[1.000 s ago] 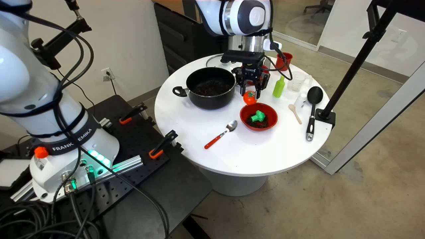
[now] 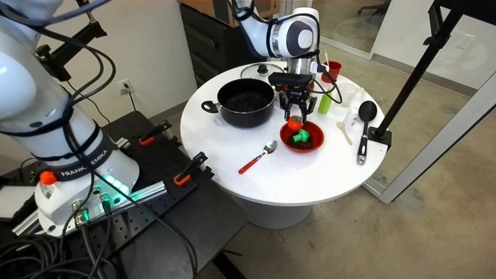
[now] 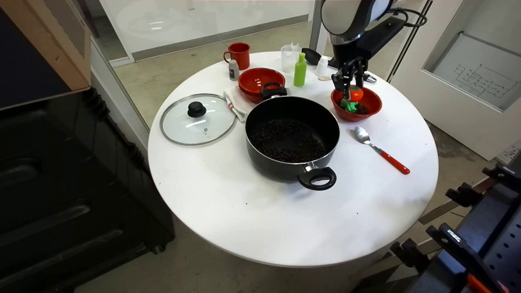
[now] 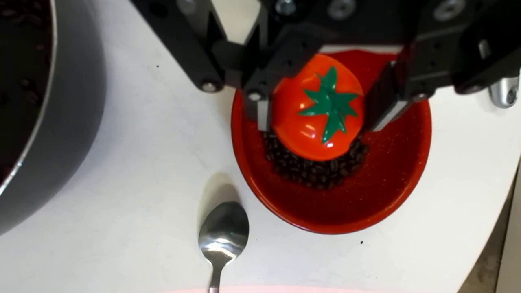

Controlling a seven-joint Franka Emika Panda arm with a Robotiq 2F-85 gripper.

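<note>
A red tomato (image 4: 307, 124) with a green star-shaped top sits between the fingers of my gripper, which is shut on it. Beneath it is a red bowl (image 4: 337, 222) with dark beans (image 4: 317, 171) inside. In exterior view 1 a green broccoli-like piece (image 2: 302, 135) lies in the bowl, in front of the tomato; the wrist view does not show it, as the tomato covers that part. Exterior view 2 shows the tomato (image 3: 355, 93) over the bowl's far side, low at rim height; contact with the contents cannot be made out.
A black pot (image 3: 293, 171) holding dark beans stands beside the bowl. The spoon (image 2: 258, 157) lies in front, and a green bottle (image 2: 325, 103) stands behind. A glass lid (image 3: 198, 127), stacked red bowls (image 3: 261, 80) and a black ladle (image 2: 367, 111) are farther off. The table's front is otherwise clear.
My gripper has moved down and slightly right in exterior view 1, carrying the tomato from behind the bowl's rim to over the bowl. The green piece and bowl have stayed put.
</note>
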